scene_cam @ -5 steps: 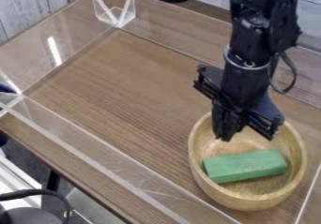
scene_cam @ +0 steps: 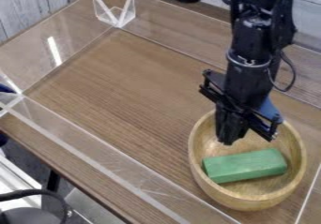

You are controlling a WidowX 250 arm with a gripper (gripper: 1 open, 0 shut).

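A tan round bowl (scene_cam: 276, 190) sits at the lower right of the table, holding a green rectangular block (scene_cam: 245, 166) that lies flat in it. My black gripper (scene_cam: 232, 134) hangs over the back part of the bowl, above and behind the block, apart from it. Its fingertips point down and look close together, with nothing visible between them, though the dark parts overlap and are hard to make out.
The wooden table (scene_cam: 113, 106) is clear across the middle and left. A small white bracket (scene_cam: 115, 14) stands at the back left edge. Cables lie beyond the table's lower left corner.
My arm has moved slightly downward, and its wrist looks narrower from this angle. The bowl and green block look almost unchanged.
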